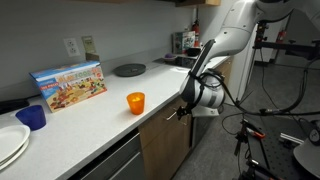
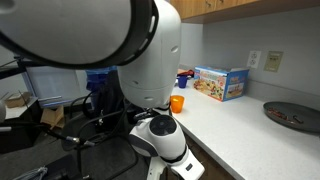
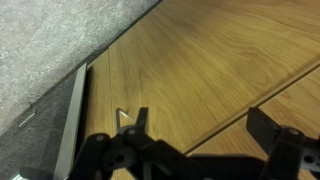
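My gripper is open in the wrist view, its two black fingers (image 3: 262,130) wide apart with nothing seen between them. Beyond them is a wooden cabinet front (image 3: 185,70), crossed by a dark seam. A small metal piece, perhaps a handle (image 3: 121,115), shows beside the left finger; whether they touch, I cannot tell. In exterior view 1 the white and black arm (image 1: 208,88) reaches down beside the wooden cabinet (image 1: 160,140), below counter height. The arm's white wrist (image 2: 165,140) is large in exterior view 2, where the fingertips cannot be made out clearly.
On the white counter (image 1: 115,125) stand an orange cup (image 1: 136,103), a colourful box (image 1: 70,84), a blue cup (image 1: 32,117) and white plates (image 1: 12,142). A dark pan (image 1: 130,70) lies farther back. Grey floor (image 1: 150,172) is free before the cabinet.
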